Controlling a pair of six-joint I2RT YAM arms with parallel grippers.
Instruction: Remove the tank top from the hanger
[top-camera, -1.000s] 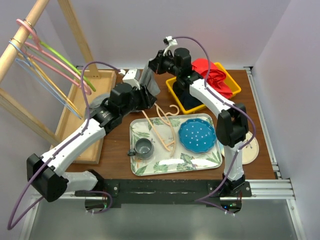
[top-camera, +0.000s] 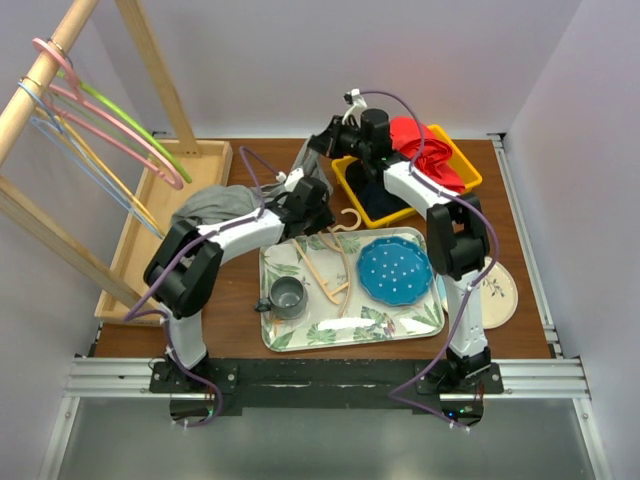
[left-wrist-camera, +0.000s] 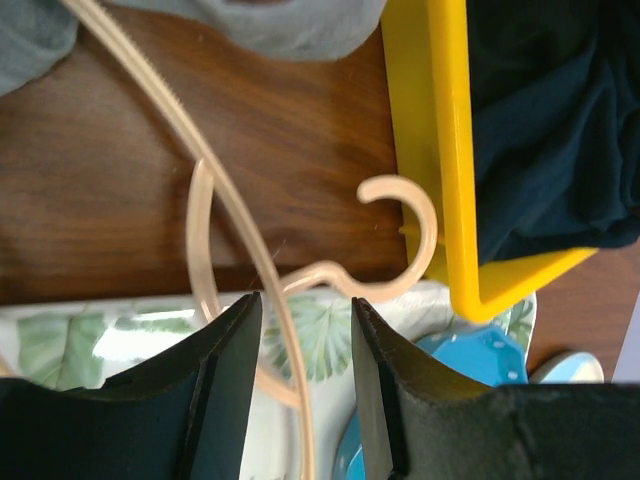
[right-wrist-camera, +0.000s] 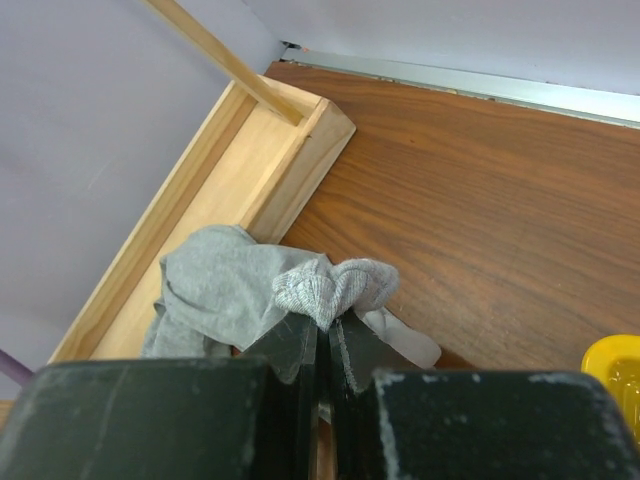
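Note:
The grey tank top (top-camera: 212, 205) lies bunched on the table and over the rack's wooden base, with one part lifted. My right gripper is shut on a gathered fold of the tank top (right-wrist-camera: 225, 285) above the table. A beige hanger (left-wrist-camera: 262, 262) rests partly on the tray, its hook towards the yellow bin; in the left wrist view its far end reaches up to the grey cloth. My left gripper stands open above the hanger, whose bar crosses the view between the fingertips. Whether bar and fingers touch, I cannot tell.
The leafy tray (top-camera: 375, 335) carries a grey mug (top-camera: 288, 297) and a blue plate (top-camera: 395, 270). At the back right, a yellow bin (top-camera: 470, 172) holds red and dark cloth. On the left stands a wooden rack (top-camera: 160, 75) with several coloured hangers.
My left gripper has moved right and down over the hanger near its hook. My right gripper has shifted slightly right with the cloth in it. The hanger looks almost unmoved.

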